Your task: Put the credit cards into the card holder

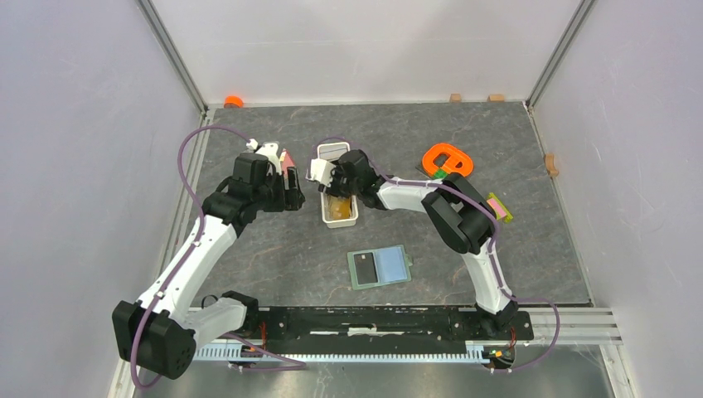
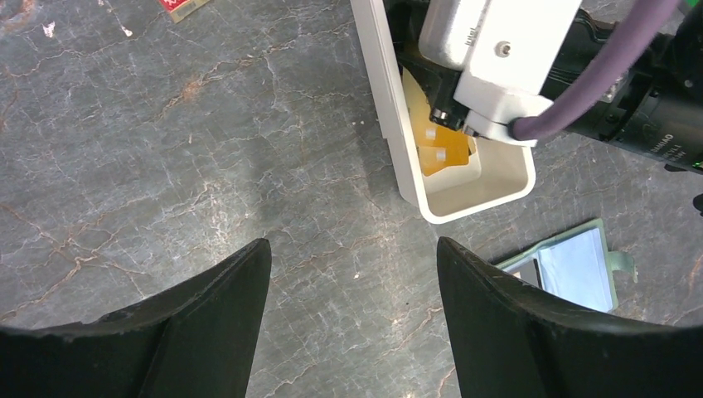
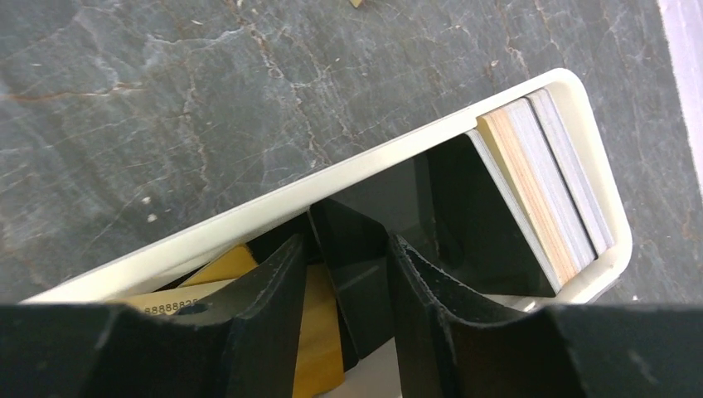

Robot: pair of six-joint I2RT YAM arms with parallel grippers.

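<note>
The white tray (image 1: 341,223) in the middle of the table holds the cards. In the right wrist view, a black card (image 3: 356,278) leans inside it, next to yellow cards (image 3: 319,340) and a stack of pale-edged cards (image 3: 539,174) at one end. Down in this tray is my right gripper, its fingers parted around the upper part of the black card; contact on both sides cannot be made out. What looks like the card holder (image 1: 391,264), green-edged with a blue panel and a black one, lies flat at the front. My left gripper stands open and empty, left of the tray.
An orange ring-shaped object (image 1: 448,148) lies at the back right, and a small pink and yellow-green item (image 1: 499,207) near the right arm. A reddish object (image 1: 288,160) sits behind the left gripper. Table surface is bare around the card holder.
</note>
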